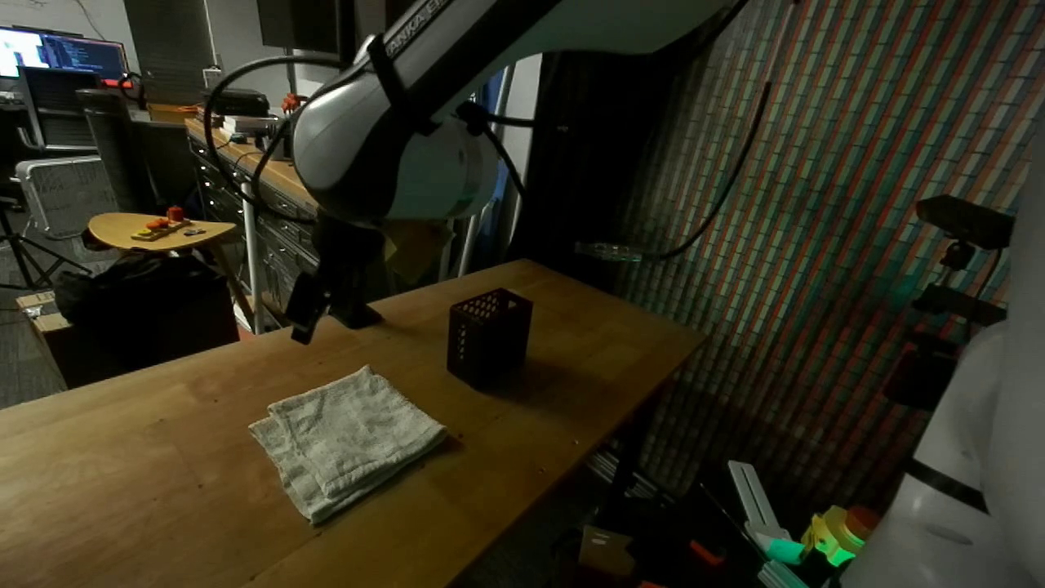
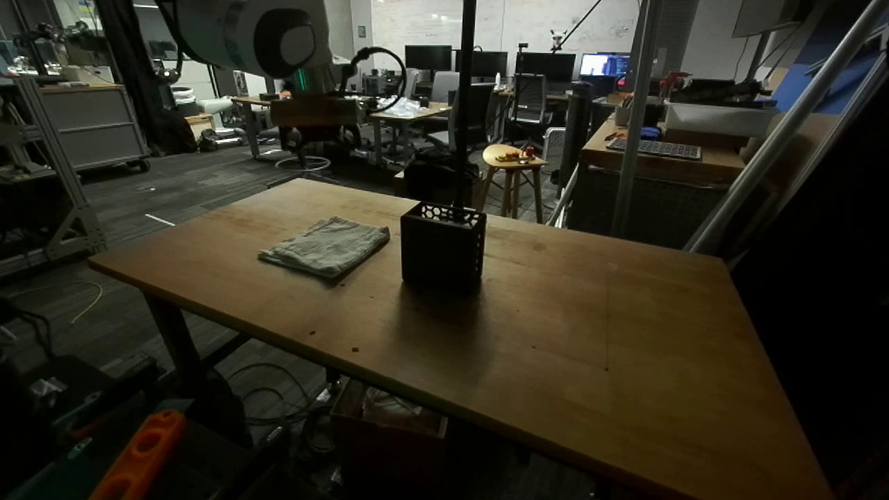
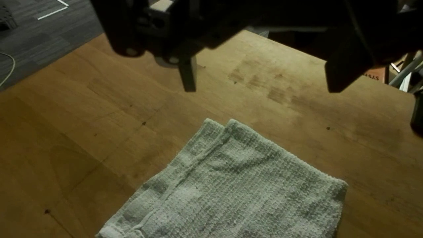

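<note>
A folded grey-white cloth [image 1: 349,438] lies flat on the wooden table [image 1: 117,451]. In the wrist view the cloth [image 3: 242,186] fills the lower middle, one folded corner pointing up toward the fingers. My gripper is open, its two fingertips wide apart with only bare table seen between them. From the first exterior view, the gripper [image 1: 328,318] hangs above the table's far side, beyond the cloth and not touching it. In the second exterior view the cloth [image 2: 327,246] is left of a black box; the fingers are hard to make out there.
The black perforated box [image 1: 490,338] stands upright on the table, right of the cloth. A dark post [image 2: 464,100] rises at the table's far edge, behind the box. Bare tabletop [image 2: 600,333] extends right of the box.
</note>
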